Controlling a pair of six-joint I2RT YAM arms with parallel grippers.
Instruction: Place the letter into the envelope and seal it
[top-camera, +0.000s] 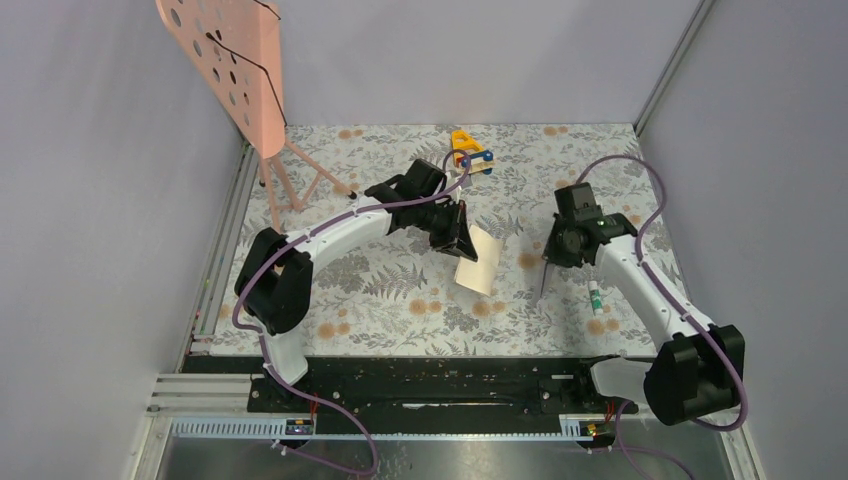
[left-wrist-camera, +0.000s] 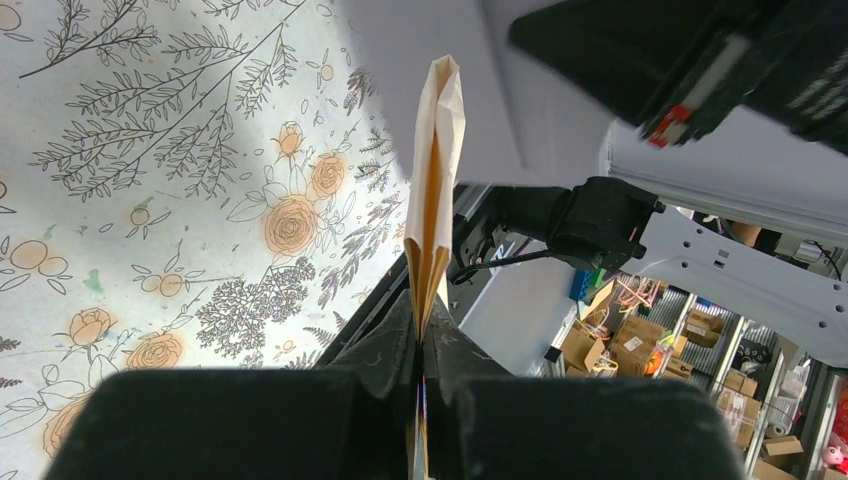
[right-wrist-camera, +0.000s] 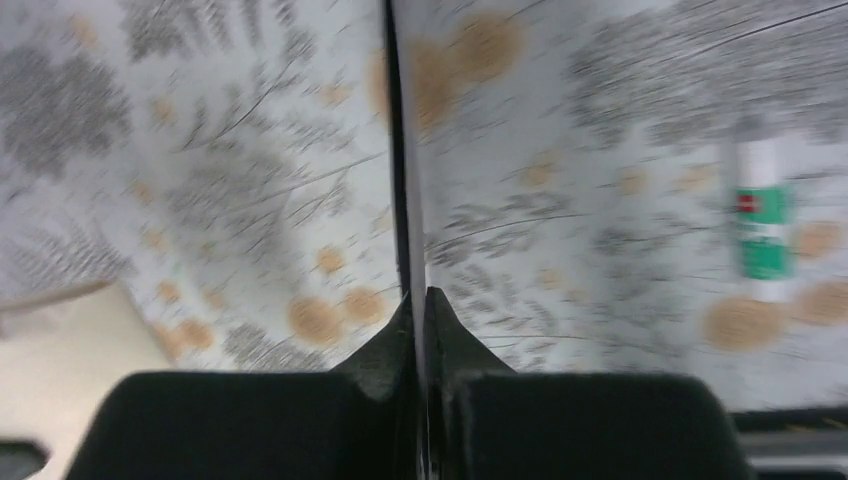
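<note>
A cream folded paper (top-camera: 478, 262) stands upright in my left gripper (top-camera: 458, 245), which is shut on it; in the left wrist view its folded layers (left-wrist-camera: 435, 200) rise from between the fingertips. My right gripper (top-camera: 550, 255) is shut on a grey sheet (top-camera: 542, 285), seen almost edge-on in the top view and as a thin upright strip in the blurred right wrist view. The grey sheet (left-wrist-camera: 460, 120) faces the paper across a short gap.
A glue stick (top-camera: 595, 298) lies right of the grey sheet. A yellow and blue toy (top-camera: 470, 152) sits at the back, a pink board (top-camera: 230, 70) on legs at the left. The front middle of the table is clear.
</note>
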